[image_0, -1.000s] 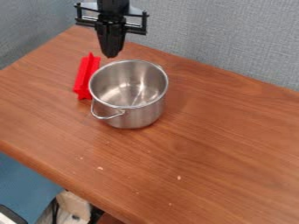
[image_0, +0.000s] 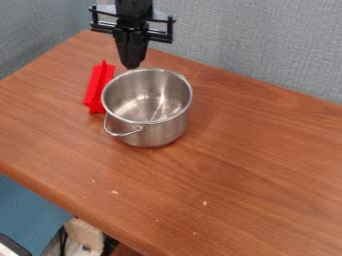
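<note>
A steel pot (image_0: 147, 110) with side handles stands on the wooden table, left of centre. Just left of it lies a red object (image_0: 98, 85), long and ridged. My black gripper (image_0: 131, 63) hangs above and behind the pot's back rim, its fingers shut, with nothing seen between them.
The wooden table (image_0: 247, 180) is clear to the right and front of the pot. Grey walls border it at the back and left. Blue floor and some small items show beyond the front-left edge.
My gripper has shifted very slightly to the right and down over the last second. The pot and red object have not moved.
</note>
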